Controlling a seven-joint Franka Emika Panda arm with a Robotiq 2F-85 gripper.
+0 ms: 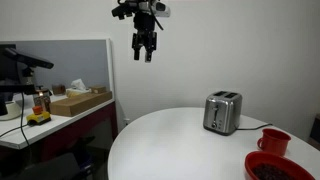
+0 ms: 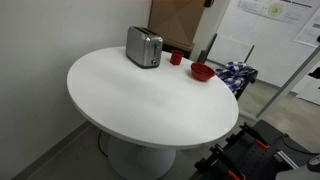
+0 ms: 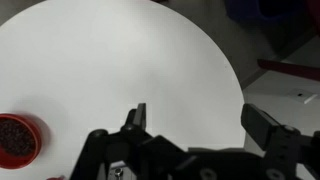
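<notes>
High above the white round table [image 1: 170, 150], my gripper [image 1: 143, 55] hangs with its fingers pointing down. Its fingers stand wide apart in the wrist view, and the gap of the gripper holds nothing. A silver two-slot toaster [image 1: 222, 112] stands on the table, also seen in exterior view 2 as the toaster [image 2: 144, 47]. Beside it is a red mug [image 1: 273, 143]. Close to the mug sits a red bowl [image 2: 201, 76]; from above, this bowl [image 3: 40, 138] shows dark small contents. Bowl and gripper are well apart.
The toaster's black cord [image 1: 255, 127] runs toward the mug. A grey-backed side desk [image 1: 75, 125] carries brown boxes [image 1: 80, 104] and a yellow tool [image 1: 38, 118]. Much of the white tabletop [image 2: 140, 95] is bare.
</notes>
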